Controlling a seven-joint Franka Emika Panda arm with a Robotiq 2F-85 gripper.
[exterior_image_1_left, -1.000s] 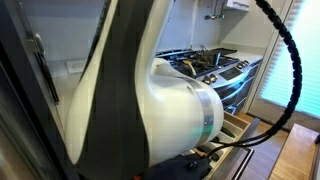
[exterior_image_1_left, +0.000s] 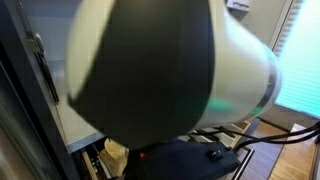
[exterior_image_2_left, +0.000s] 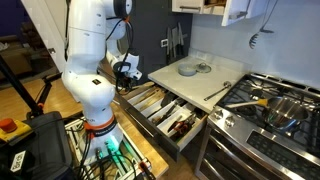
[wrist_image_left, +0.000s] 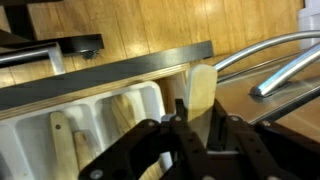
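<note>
In the wrist view, my gripper is shut on a pale wooden utensil (wrist_image_left: 202, 88), whose rounded end sticks up between the dark fingers. The rest of the utensil is hidden by the gripper. Below and to the left lies a white drawer tray (wrist_image_left: 93, 106) with other wooden utensils (wrist_image_left: 64, 146) in its compartments. From exterior view 2, the gripper (exterior_image_2_left: 127, 86) appears small at the left, near the far end of the open drawers; its fingers are hard to make out there.
An open drawer (exterior_image_2_left: 190, 140) with dark-handled items stands out from the counter. A stove with a steel pot (exterior_image_2_left: 285, 112) is at the right, and a grey bowl (exterior_image_2_left: 187, 70) rests on the counter. Wooden floor (wrist_image_left: 150, 25) shows beyond the drawer front.
In exterior view 1 the arm has swung up and closer to the camera, now covering the stove. Part of the drawer area at the bottom has come into view.
</note>
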